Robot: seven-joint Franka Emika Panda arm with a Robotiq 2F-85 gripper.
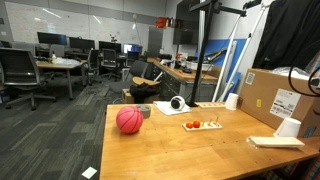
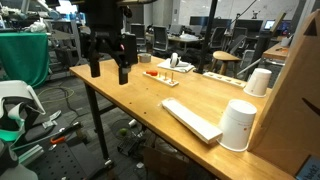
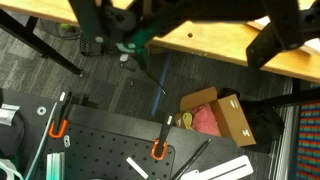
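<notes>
At upper left in the second exterior view, my gripper [image 2: 110, 73] hangs over the table's near edge, its two dark fingers pointing down. They stand apart with nothing between them. The wrist view also shows the gripper open, blurred at the top, with the table edge and floor beyond. On the wooden table [image 1: 165, 150] sit a red ball [image 1: 129, 119] and a white rack [image 2: 167, 78] with small red pieces on it. A long white block [image 2: 192, 120] lies at the near edge, beside an upside-down white cup [image 2: 238, 125].
Another white cup [image 2: 258, 82] stands farther back, near a large cardboard box [image 1: 270, 98] on the right. White headphones or a roll [image 1: 178, 102] lie at the table's back. Below the edge, an open carton [image 3: 217, 116] is on the floor. Mid-table is clear.
</notes>
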